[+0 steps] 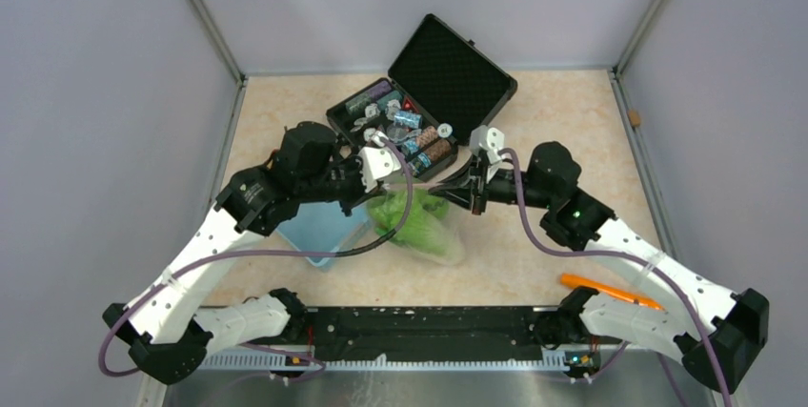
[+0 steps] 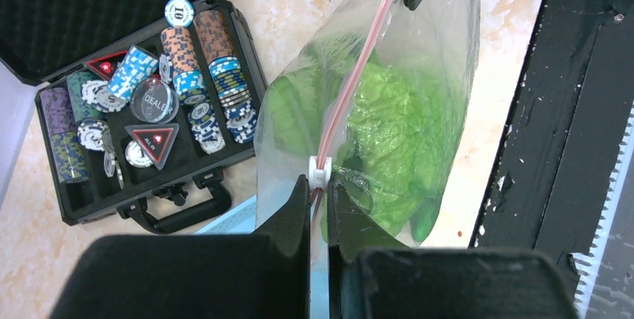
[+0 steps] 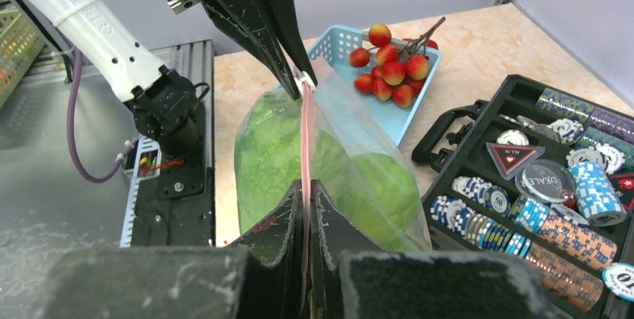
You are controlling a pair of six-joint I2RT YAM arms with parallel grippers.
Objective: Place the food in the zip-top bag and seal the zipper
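A clear zip top bag (image 2: 441, 57) with green leafy food (image 2: 392, 140) inside hangs between my two arms. Along its top runs a pink zipper strip (image 2: 355, 84) carrying a white slider (image 2: 320, 172). My left gripper is shut on the slider, close to one end of the strip. At the other end, my right gripper is shut on the bag's pink edge, which passes between its fingers. From above, the left gripper (image 1: 373, 193) and right gripper (image 1: 436, 192) face each other across the bag's top.
A light blue basket (image 3: 350, 39) with red fruit (image 3: 392, 69) stands under the left arm. Behind the bag lies an open black case (image 1: 453, 73) of poker chips. An orange stick (image 1: 610, 290) lies at the right; the table's right side is mostly clear.
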